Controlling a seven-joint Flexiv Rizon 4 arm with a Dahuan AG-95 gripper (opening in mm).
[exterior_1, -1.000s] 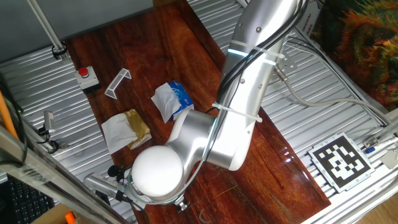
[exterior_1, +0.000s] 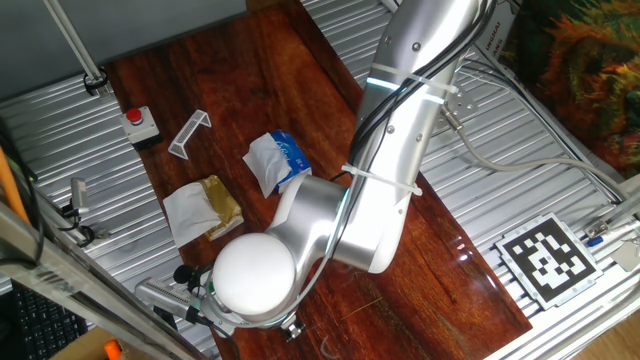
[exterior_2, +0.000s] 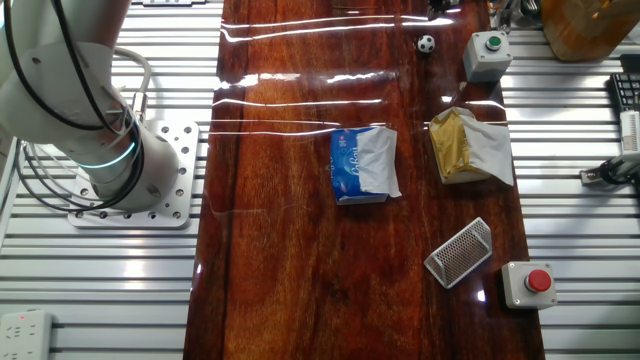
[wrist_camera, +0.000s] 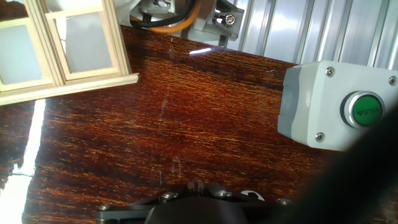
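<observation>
At the bottom of the wrist view, my gripper appears shut, its black fingertips close together over the dark wooden board. Nothing shows between them. A white, black-marked round thing (wrist_camera: 254, 195) peeks out just right of the fingers, mostly hidden; exterior view 2 has a small football (exterior_2: 426, 44) near the top of the board. To the right is a grey box with a green button (wrist_camera: 363, 110), clear of the gripper. A pale wooden frame with windowlike panes (wrist_camera: 59, 76) occupies the upper left of the wrist view.
A blue tissue pack (exterior_2: 346, 170) and a gold one (exterior_2: 452, 148) lie on the wooden board (exterior_2: 270, 260). Near them are a perforated metal holder (exterior_2: 460, 252) and a red-button box (exterior_2: 529, 285). Bare wood lies left of the blue pack in exterior view 2.
</observation>
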